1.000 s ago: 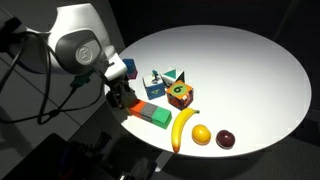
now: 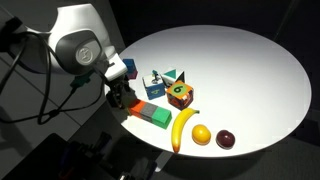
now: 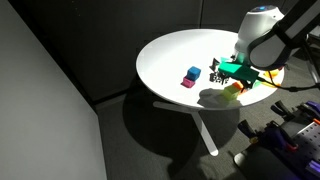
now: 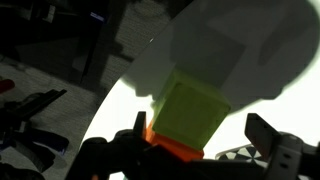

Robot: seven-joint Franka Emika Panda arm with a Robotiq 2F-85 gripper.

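Note:
A row of coloured blocks lies near the edge of the white round table, with an orange-red block (image 2: 140,107) and a green block (image 2: 162,118) visible in exterior view 1. The wrist view has a yellow-green block (image 4: 190,115) ahead of my gripper, beside an orange block (image 4: 174,147). My fingers stand wide apart on either side of these blocks, and the fingers are open. In exterior view 2 the yellow-green block (image 3: 230,93) sits close to the table edge, under the gripper. Exterior view 1 hides that block behind the arm.
To the right of the row lie a banana (image 2: 181,130), an orange (image 2: 201,134) and a dark red fruit (image 2: 225,139). Behind it are a patterned orange cube (image 2: 180,95) and a blue patterned cube (image 2: 153,87). The table's far side (image 2: 235,65) is clear.

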